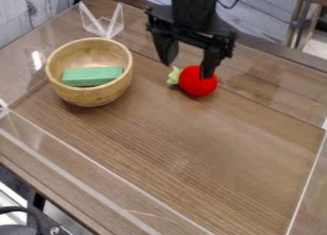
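Observation:
My black gripper (192, 50) hangs over the back middle of the table, its fingers spread apart with nothing seen between them. Just below it lies a red round object (198, 82) with a small green top, resting on the wood. At the left a tan bowl (121, 86) holds a mint-green block (92, 74).
The wooden table (179, 172) is clear across the front and right. A clear plastic stand (99, 24) stands at the back left. A wooden edge crosses the top right, and a black cable lies at the bottom left corner.

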